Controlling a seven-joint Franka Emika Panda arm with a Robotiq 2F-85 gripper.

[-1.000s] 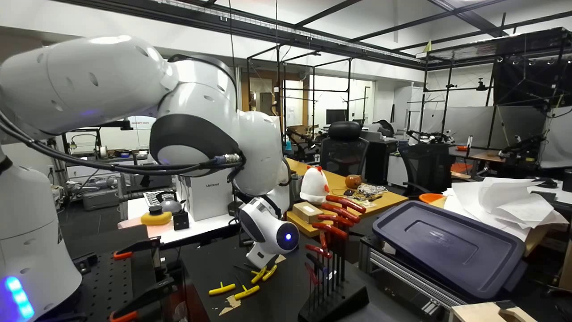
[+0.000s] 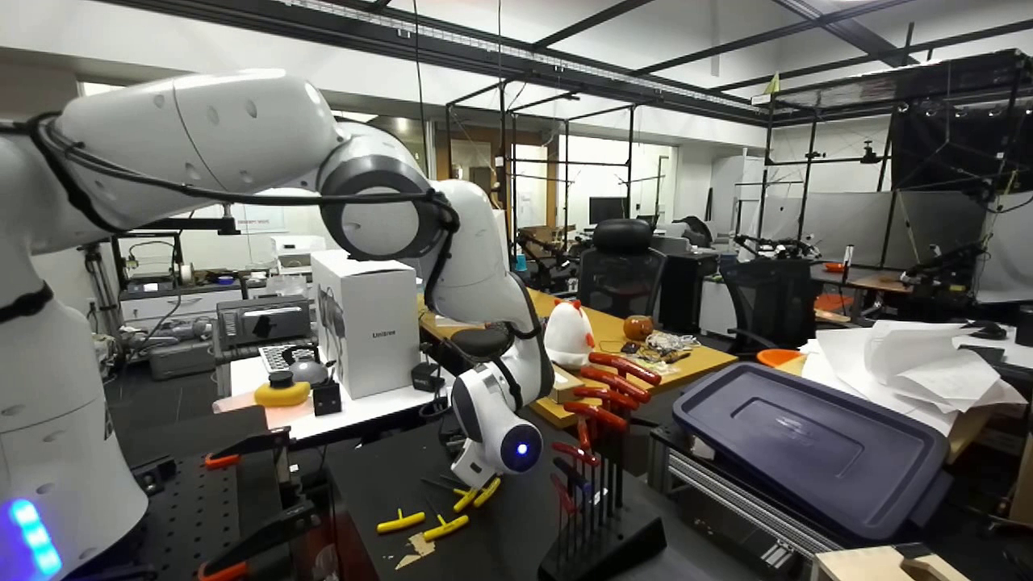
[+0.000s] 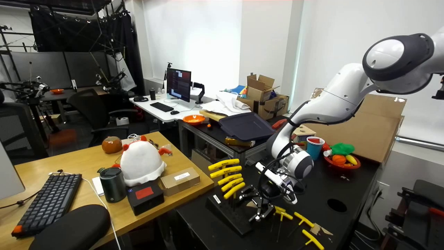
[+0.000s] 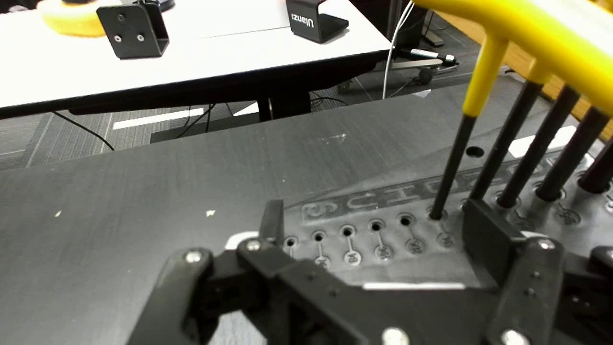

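My gripper is open in the wrist view, fingers wide apart with nothing held between them. Beyond its fingers lies a black hex-key stand [image 4: 368, 207] with a row of empty holes. Yellow T-handle keys [image 4: 551, 34] stand in its holes at the right, the closest shaft near the right finger. From exterior view 2, the gripper [image 3: 260, 204] is low beside this stand [image 3: 229, 216]. Several loose yellow T-handle keys [image 3: 312, 239] lie on the black table near it; exterior view 1 shows these keys [image 2: 401, 523] too, while the wrist hides the fingers there.
A second stand [image 2: 620, 544] with red-handled keys is at the table's near side. Scraps of tan tape [image 2: 416, 550] lie by the loose keys. A wooden desk [image 3: 183, 200] holding a cardboard box [image 3: 179, 181] adjoins the table. A red bowl [image 3: 352, 167] with toys stands farther back.
The cardboard box on the desk is now more covered by the arm. Loose keys look unmoved.
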